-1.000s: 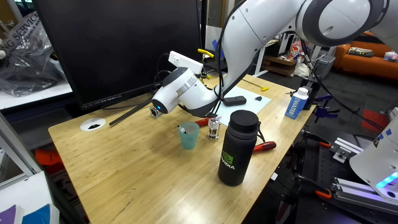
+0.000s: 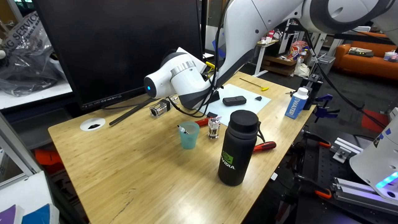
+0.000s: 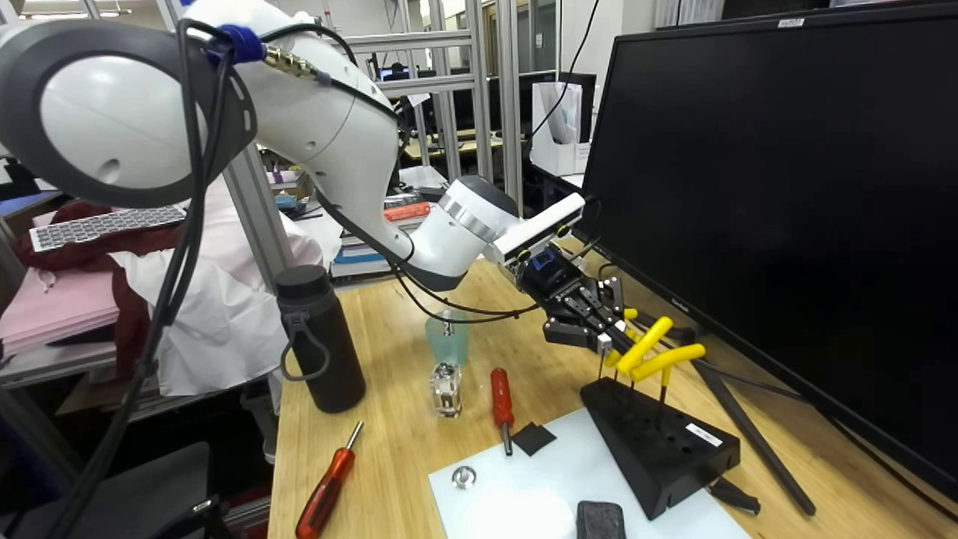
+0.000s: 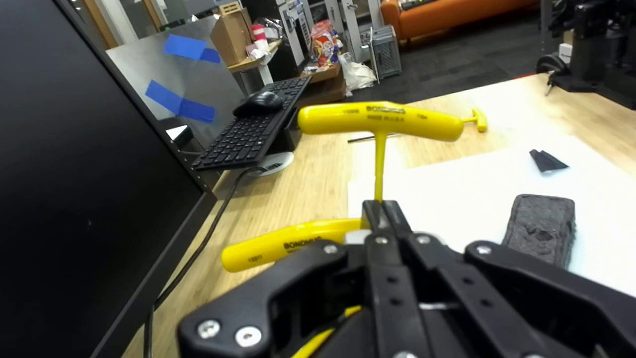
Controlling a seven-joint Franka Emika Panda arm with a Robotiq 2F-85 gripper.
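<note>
Several yellow T-handle hex keys stand in a black holder block (image 3: 669, 471), seen in exterior view 2. My gripper (image 3: 617, 341) is tilted down among their handles, its fingers shut. In the wrist view, one upright yellow T-handle (image 4: 381, 119) rises straight beyond the fingertips. Its thin shaft meets the tips, but whether it lies between them or just behind is unclear. A second yellow handle (image 4: 286, 245) sits lower, left of the fingers. The arm hides the fingers in exterior view 1.
The monitor (image 3: 781, 224) stands close beside the gripper. A black bottle (image 2: 238, 149), a teal cup (image 2: 189, 138), clear bottles and red screwdrivers occupy the table. One loose hex key (image 2: 264, 89) lies beyond the white sheet (image 2: 255, 106). The table's near left is clear.
The wrist has turned, its blue-lit end moving up and left in exterior view 1.
</note>
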